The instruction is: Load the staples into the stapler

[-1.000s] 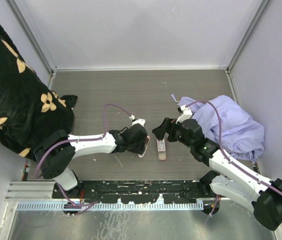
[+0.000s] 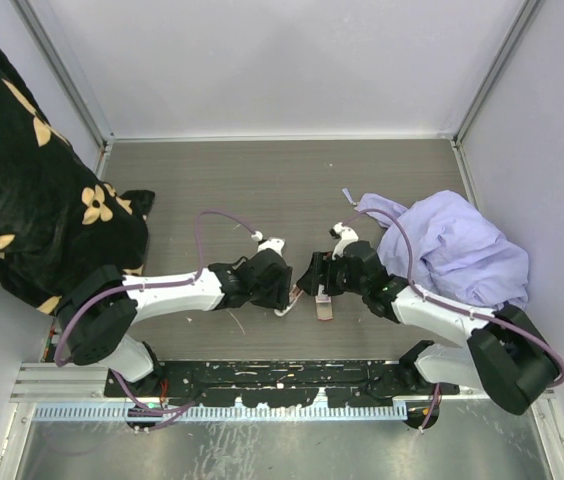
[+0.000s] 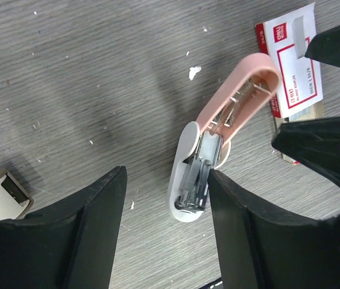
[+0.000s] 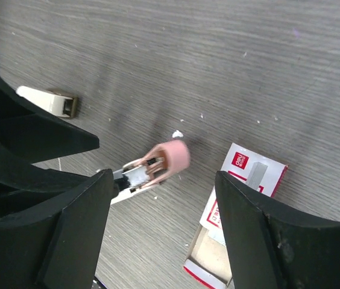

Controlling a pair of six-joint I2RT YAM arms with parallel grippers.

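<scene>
The small pink-and-white stapler lies opened up, its spring showing under the pink lid and a silvery strip in its channel. My left gripper is open over it; the right-hand finger is against or just above the stapler's side. The other finger stands clear on the left. In the right wrist view, my right gripper is part open, with the pink lid showing beyond the gap and nothing seen held. The white-and-red staple box lies right of the stapler, its tray partly slid out.
A white block with a dark end lies left of the stapler. Lavender cloth is heaped at the right, and a dark flowered blanket hangs at the left. The two grippers are close together; the back table is clear.
My right gripper has moved left and slightly toward the front, close to the left gripper and the stapler. The left arm has shifted slightly left, and the stapler has turned a little.
</scene>
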